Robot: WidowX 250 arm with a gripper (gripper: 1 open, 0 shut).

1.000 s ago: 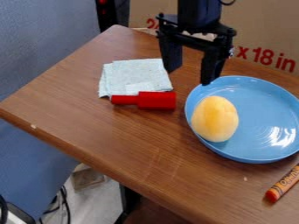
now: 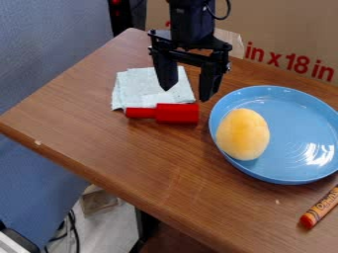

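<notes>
My black gripper (image 2: pixel 187 77) hangs open over the back of the wooden table, its two fingers apart above the pale folded cloth (image 2: pixel 137 91). A red cylindrical object (image 2: pixel 169 114) with a narrower end lies just in front of the cloth, below the gripper. To the right, a yellow oval object (image 2: pixel 243 132) rests on the blue plate (image 2: pixel 299 138).
An orange crayon-like stick (image 2: pixel 319 206) lies at the right front edge. A cardboard box (image 2: pixel 278 54) stands behind the table. The left and front parts of the tabletop (image 2: pixel 119 158) are otherwise clear, with the table's edge at the left.
My gripper has moved left over the last second, away from the blue plate and toward the cloth. The objects on the table have not moved.
</notes>
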